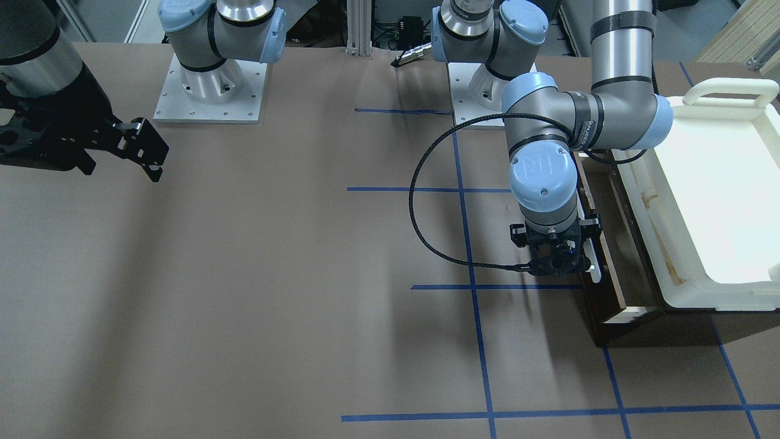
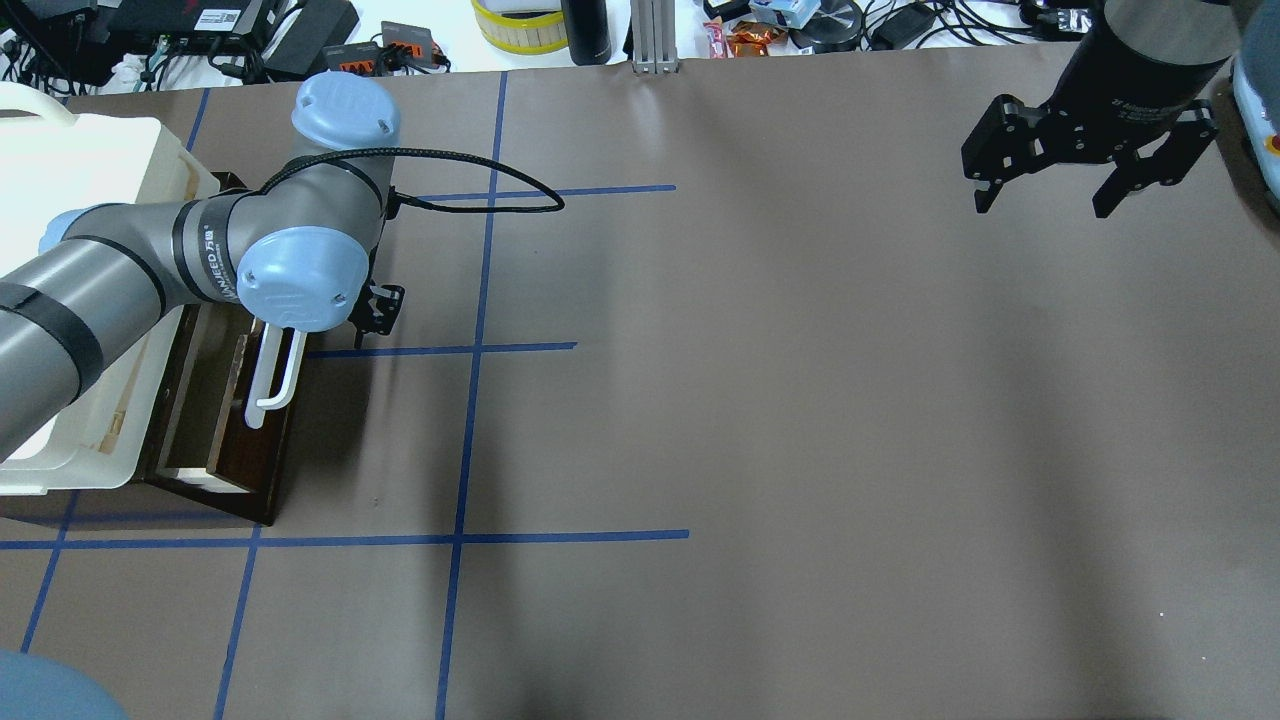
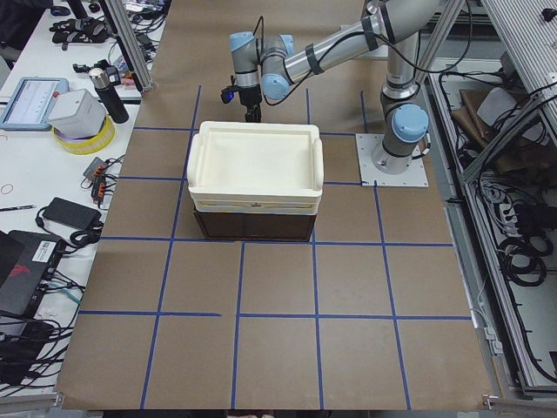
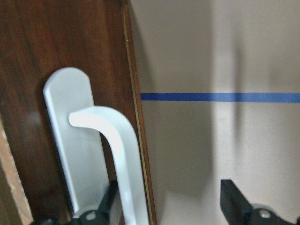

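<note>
A dark wooden box (image 1: 658, 329) with a slightly open drawer carries a white handle (image 4: 126, 159) on its front, seen close in the left wrist view. My gripper is open at that handle, one black finger beside it behind the bar and the other over bare table to the right. In the front view the gripper (image 1: 556, 245) sits low against the drawer front, partly hidden by the arm's own wrist.
A white plastic tray (image 3: 255, 161) sits on the box. Another black gripper (image 2: 1086, 150) hangs over the table at the far side. The taped table (image 2: 780, 420) between them is clear.
</note>
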